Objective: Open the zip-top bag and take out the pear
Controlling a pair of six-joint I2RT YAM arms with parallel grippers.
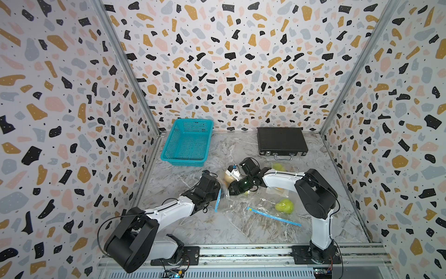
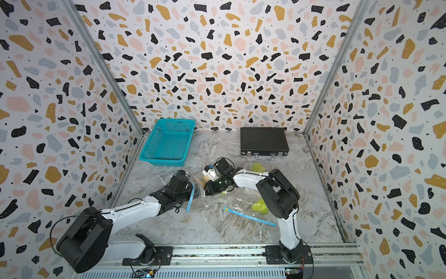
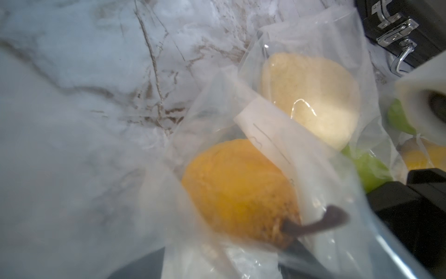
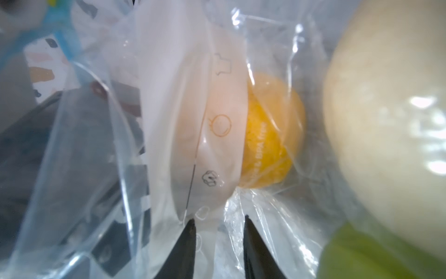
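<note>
The orange-yellow pear (image 3: 237, 190), stem toward the camera, shows through clear plastic in the left wrist view. In the right wrist view the same pear (image 4: 274, 134) sits behind the film of the zip bag (image 4: 195, 116). A blue zip strip (image 1: 218, 200) is beside my left gripper (image 1: 219, 187). Its dark fingers (image 3: 139, 265) are spread below the pear, blurred by film; whether they touch the fruit is hidden. My right gripper has its narrow fingertips apart, with plastic behind and around them. Both grippers are close together at the bag.
A pale round fruit (image 3: 311, 93) in plastic lies beside the pear. Another bag with a blue strip (image 1: 274, 216) holds a green pear (image 1: 284, 205). The teal basket (image 1: 186, 162) and black case (image 1: 282, 139) stand at the back. Open table lies in front of the grippers.
</note>
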